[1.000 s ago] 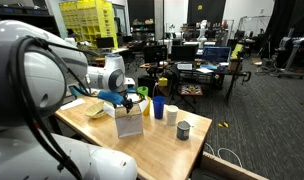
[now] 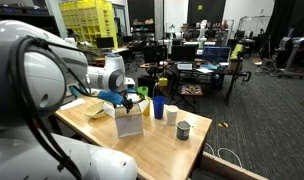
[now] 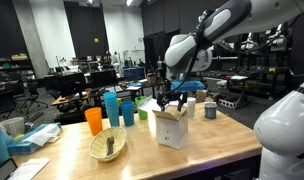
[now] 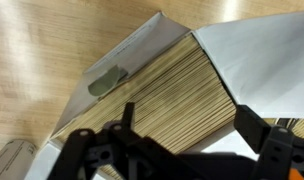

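Observation:
A white box [image 3: 170, 132] with its flaps up stands on the wooden table, seen also as a white box [image 2: 129, 124] in exterior view 1. My gripper is directly over it, pointing down. Its dark fingers are wide apart in the wrist view, with only ridged brown cardboard [image 4: 167, 95] of the box visible between them. On the box's left flap [image 4: 140, 50] sits a small grey-green patch [image 4: 107, 82]; I cannot tell what it is. From outside, the gripper [image 3: 164, 105] is close to the box top, and whether it touches is unclear.
A woven basket [image 3: 108, 144] lies beside the box. An orange cup [image 3: 94, 120], a blue cup [image 2: 158, 107], a white cup [image 2: 171, 116] and a grey mug [image 2: 183, 130] stand around it. Bare wood lies in front of the box.

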